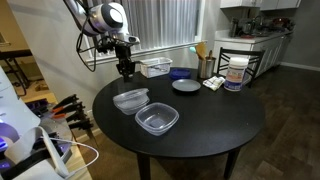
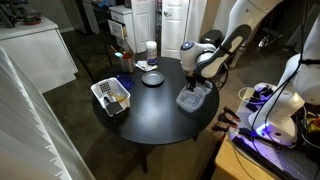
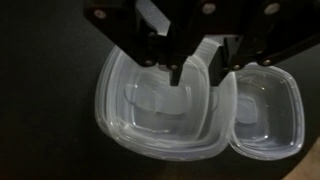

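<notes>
Two clear plastic containers rest on the dark round table. The left one (image 1: 131, 100) seems to have a second rim overlapping it; I cannot tell whether it is two nested pieces. The other container (image 1: 157, 119) lies to its right, nearer the front. In the wrist view the larger container (image 3: 150, 125) lies below the gripper, and the smaller-looking one (image 3: 267, 112) is at the right. A gap shows between the black fingers, with nothing held in it. In exterior view 1 the gripper (image 1: 126, 72) hangs above the table, behind the left container.
Toward the back of the table stand a white basket (image 2: 111, 95), a blue bowl (image 1: 180, 73), a grey plate (image 1: 186, 86), a utensil holder (image 1: 207, 68) and a white tub (image 1: 236, 73). The table's front and right are bare.
</notes>
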